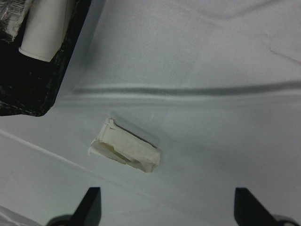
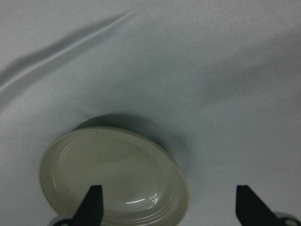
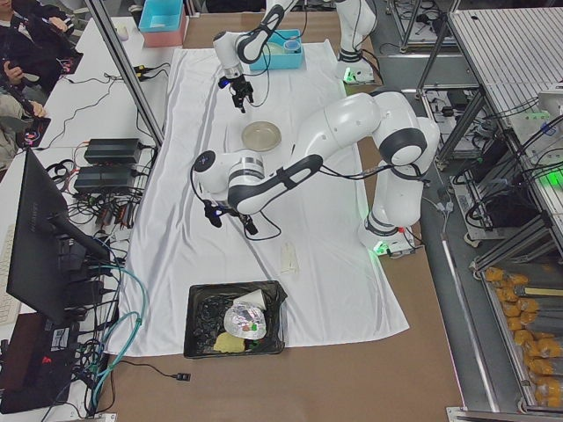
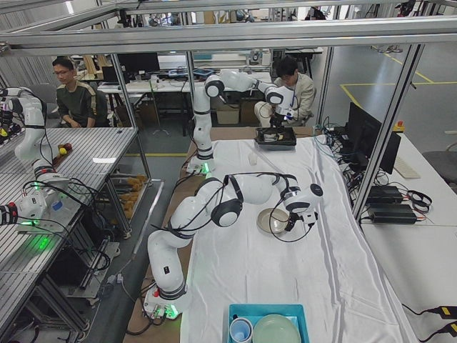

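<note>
My left gripper [image 3: 230,215] hangs open above the white cloth, short of the black tray [image 3: 202,321]. In the left wrist view a crumpled paper wrapper [image 1: 124,146] lies below it, outside the tray, which holds a paper cup [image 1: 44,30], foil and yellowish scraps. My right gripper [image 4: 295,218] is open over a shallow beige plate [image 2: 115,174] on the cloth, with nothing between its fingers.
A blue bin [image 4: 300,320] with a green plate and a cup stands at the far end from the black tray. Monitors and cables line one side, metal frames the other. Much of the cloth is clear.
</note>
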